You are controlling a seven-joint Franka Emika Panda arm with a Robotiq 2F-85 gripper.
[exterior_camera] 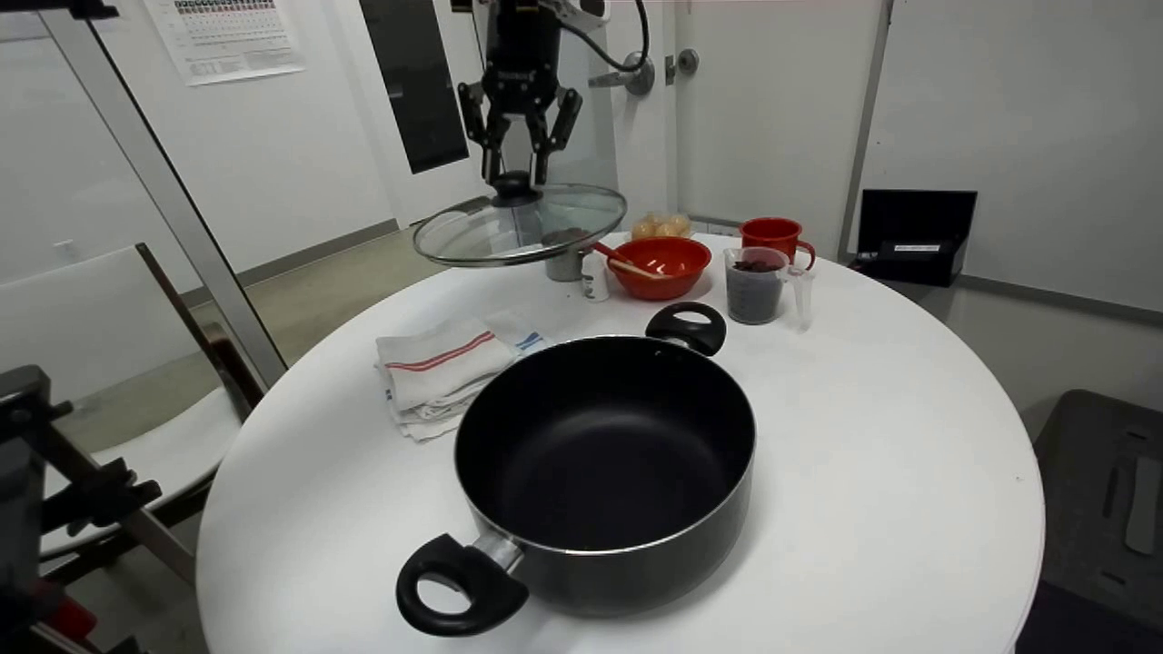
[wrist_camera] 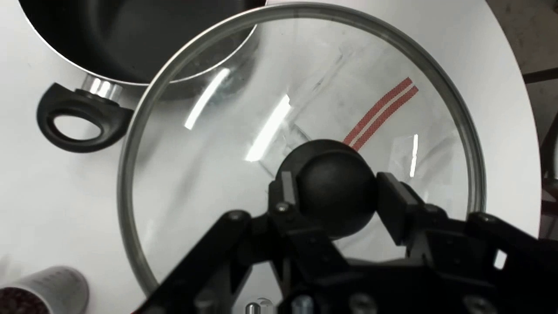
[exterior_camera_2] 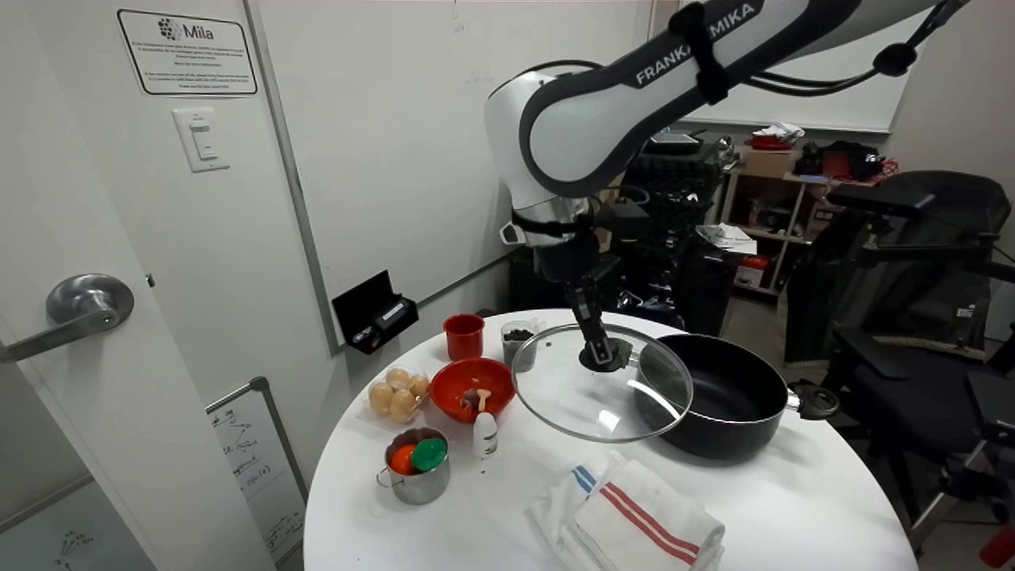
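High above the table my gripper [exterior_camera: 515, 174] is shut on the black knob [wrist_camera: 335, 188] of a round glass lid [exterior_camera: 572, 223]. In the wrist view the knob sits between the two fingers, and the lid [wrist_camera: 172, 220] spreads out beneath them, slightly tilted in exterior view 1. A large black pot [exterior_camera: 611, 458] with two loop handles stands uncovered on the white table. Through the glass in the wrist view show part of the pot [wrist_camera: 157, 36] and the red stripes of a folded towel [wrist_camera: 379, 112].
Behind the pot stand a red bowl [exterior_camera: 661, 267] with a utensil, a measuring cup [exterior_camera: 754, 292] of dark bits, and a red mug [exterior_camera: 771, 235]. Eggs [exterior_camera_2: 400, 392], a white bottle [exterior_camera_2: 485, 434] and a metal pot [exterior_camera_2: 419, 480] are close by. The table's right side [exterior_camera: 872, 469] is clear.
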